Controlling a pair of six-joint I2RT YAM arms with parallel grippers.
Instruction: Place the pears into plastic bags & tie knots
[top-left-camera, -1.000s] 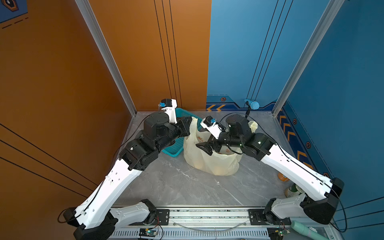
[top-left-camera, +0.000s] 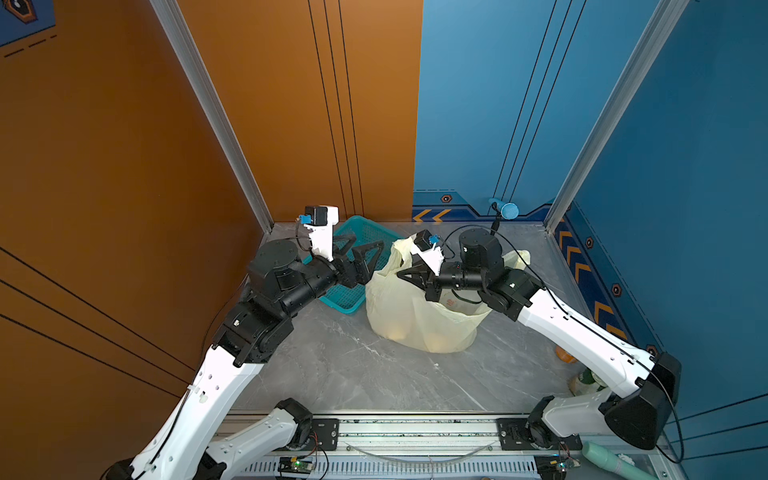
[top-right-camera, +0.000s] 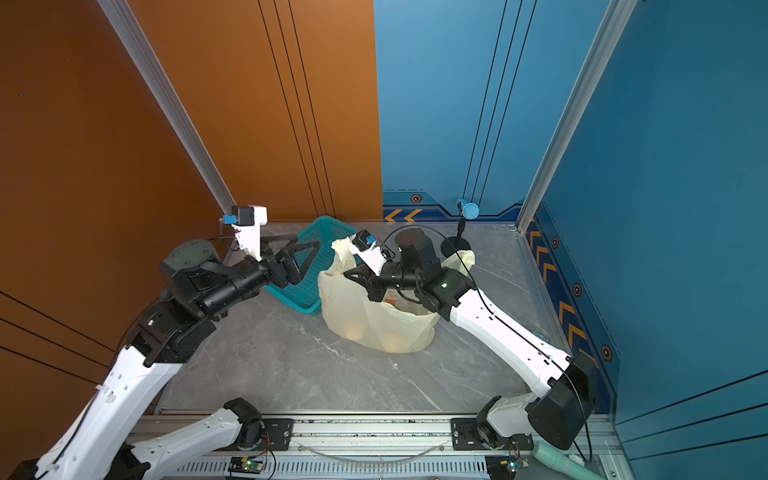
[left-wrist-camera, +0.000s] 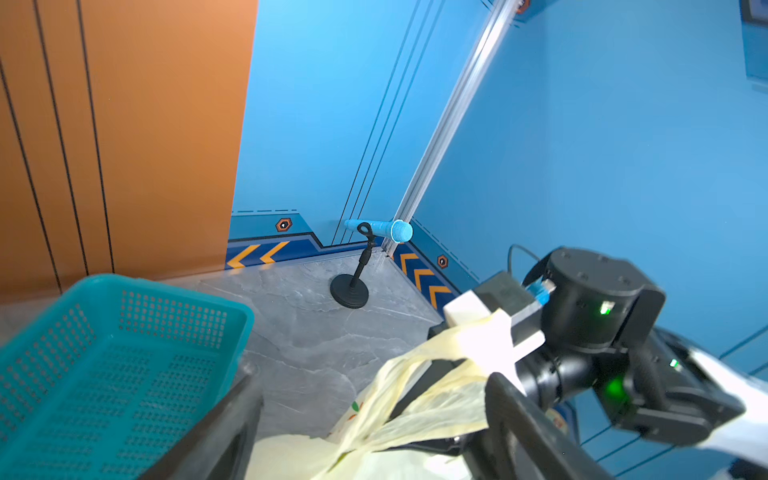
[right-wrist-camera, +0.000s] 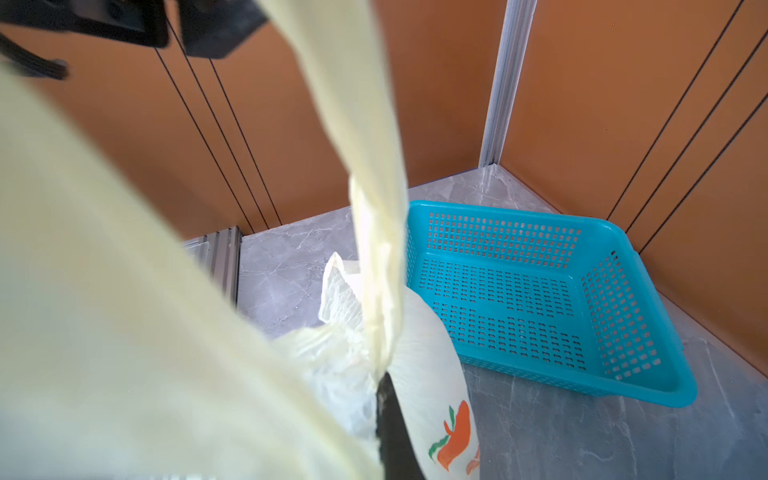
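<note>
The cream plastic bag (top-left-camera: 420, 332) stands mouth up at the middle of the table. My right gripper (top-left-camera: 408, 276) is over its mouth, shut on the bag's left handle. In the right wrist view, a twisted strip of the handle (right-wrist-camera: 380, 240) runs down to the dark finger (right-wrist-camera: 392, 432). My left gripper (top-left-camera: 372, 262) stands open just left of the handle with nothing between its fingers. Seen from the left wrist, its blurred fingers (left-wrist-camera: 228, 424) are spread wide, with the bag beyond them. I cannot make out any pears; most of the bag's inside is hidden.
Behind the bag on the left sits an empty teal basket (left-wrist-camera: 112, 384). A blue microphone (left-wrist-camera: 392, 229) on a black stand is at the back right. An orange item (top-left-camera: 564, 354) lies partly behind the right arm. The table in front is clear.
My left gripper has come off the bag handle, opened and tilted. My right gripper is now at the handle, which has shifted slightly right.
</note>
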